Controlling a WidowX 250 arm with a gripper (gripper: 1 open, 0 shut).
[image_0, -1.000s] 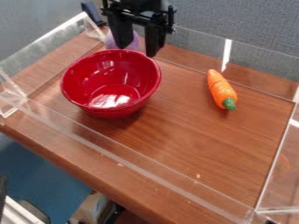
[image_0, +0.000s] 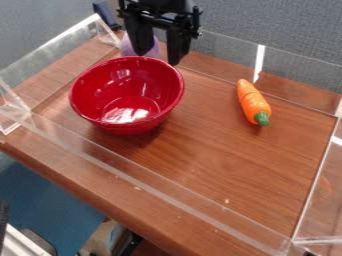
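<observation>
A black gripper (image_0: 158, 40) hangs at the top centre, above and behind a red bowl (image_0: 127, 100), its two fingers apart. The bowl stands empty on the wooden table, left of centre. An orange carrot (image_0: 253, 101) with a green tip lies to the right of the bowl. A pale purple object (image_0: 127, 46) is partly hidden behind the gripper at the back; what it is, I cannot tell.
Clear plastic walls border the wooden table (image_0: 214, 180) along its sides and back. The middle and front right of the table are bare. Below the front left edge is a blue floor with some equipment.
</observation>
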